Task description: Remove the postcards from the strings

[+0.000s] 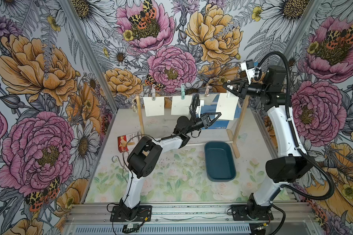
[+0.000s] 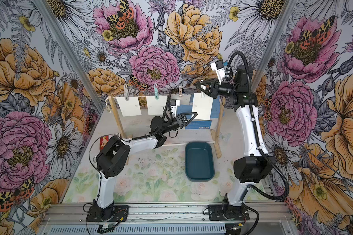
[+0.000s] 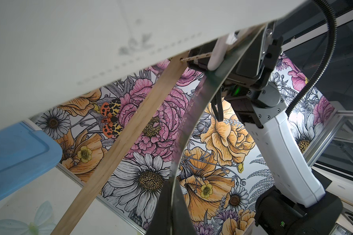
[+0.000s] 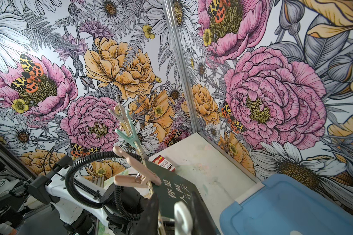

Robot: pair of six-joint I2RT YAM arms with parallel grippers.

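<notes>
A cream-backed postcard point(image 1: 227, 106) hangs at the right end of the string, under a white clothespin point(image 4: 183, 217). Its dark green front with white writing shows in the right wrist view. My left gripper is shut on this card's thin edge. At the card's top, my right gripper has the white clothespin between its fingers; how firmly they press on it is unclear. Two more postcards hang farther left, one point(image 1: 154, 106) under a grey clothespin point(image 1: 153, 91), another point(image 1: 180, 105) under a teal clothespin point(image 1: 182, 91). A bare pink clothespin point(image 1: 207, 90) sits between.
Wooden posts point(image 1: 140, 116) hold the string at both ends. In front of the right post, an empty dark teal tray point(image 1: 220, 179) stands on the table. A blue box point(image 2: 198, 124) lies behind the cards, and a red packet point(image 1: 122, 144) is at the left.
</notes>
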